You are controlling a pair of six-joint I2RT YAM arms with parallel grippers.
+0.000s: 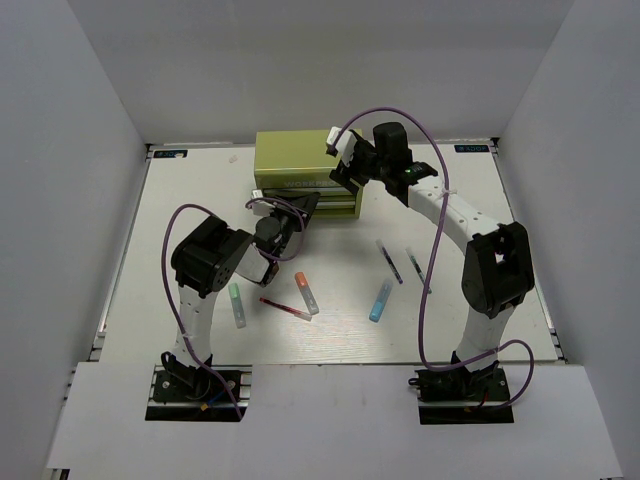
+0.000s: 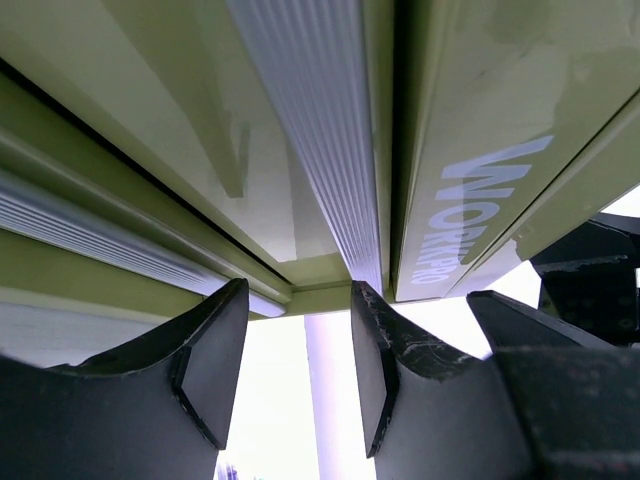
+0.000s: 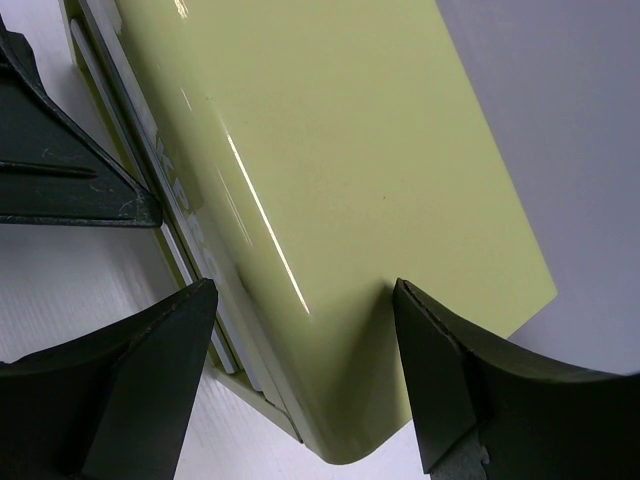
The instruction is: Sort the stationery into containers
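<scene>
An olive-green drawer box (image 1: 300, 150) marked WORKPRO stands at the back of the table. My left gripper (image 1: 295, 205) is at its front; in the left wrist view its open fingers face a ribbed metal drawer strip (image 2: 320, 150), nothing visible between them. My right gripper (image 1: 345, 165) is open at the box's right end; in the right wrist view its fingers straddle the box's rounded top edge (image 3: 290, 250). On the table lie an orange-capped tube (image 1: 306, 292), a red pen (image 1: 285, 307), a green tube (image 1: 237, 305), a blue tube (image 1: 380, 300) and thin pens (image 1: 390, 260).
The pale table (image 1: 360, 340) has free room at its front middle and left back. Grey walls stand at both sides and behind the box. The two arms occupy the left and right middle, close to each other at the box.
</scene>
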